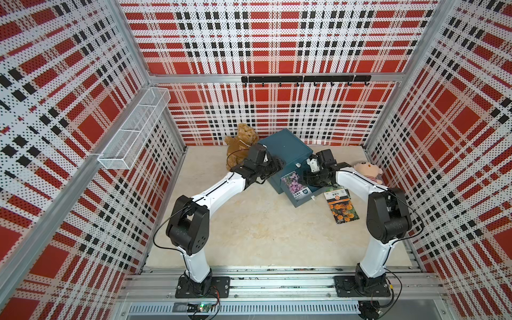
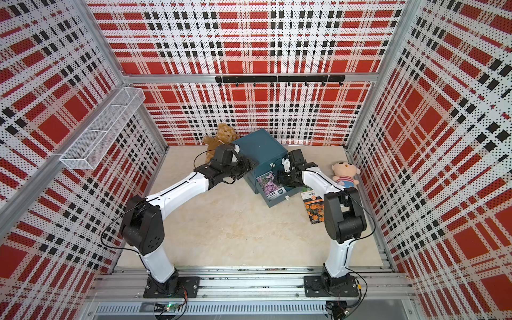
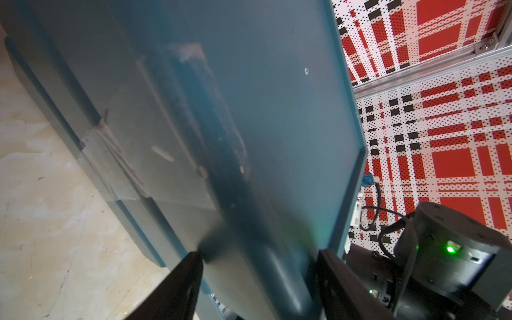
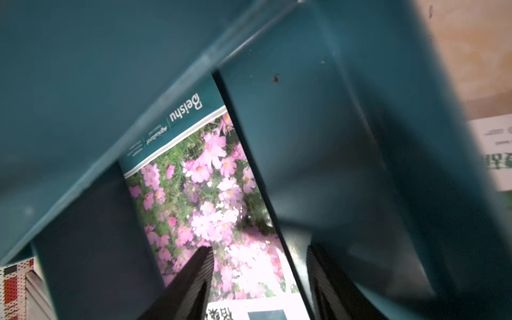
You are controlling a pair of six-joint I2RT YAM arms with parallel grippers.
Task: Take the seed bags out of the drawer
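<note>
A teal cabinet (image 1: 285,144) stands at the back with its drawer (image 1: 306,200) pulled out toward the front. In the drawer lies a seed bag with pink flowers (image 4: 197,170). Over it my right gripper is open; its left finger overlaps the bag's picture and the right one is near the bag's long edge. No contact can be made out. The orange-flowered seed bag (image 1: 344,210) is on the table, right of the drawer. At the cabinet's left, my left gripper has its fingers spread wide, with the cabinet's edge between them; whether they press on it is unclear.
Behind the left arm sits a brown teddy bear (image 1: 242,141). A pink-headed doll (image 2: 345,173) is at the right, past the right arm. A white wire basket (image 1: 136,128) hangs on the left wall. The front of the table is clear.
</note>
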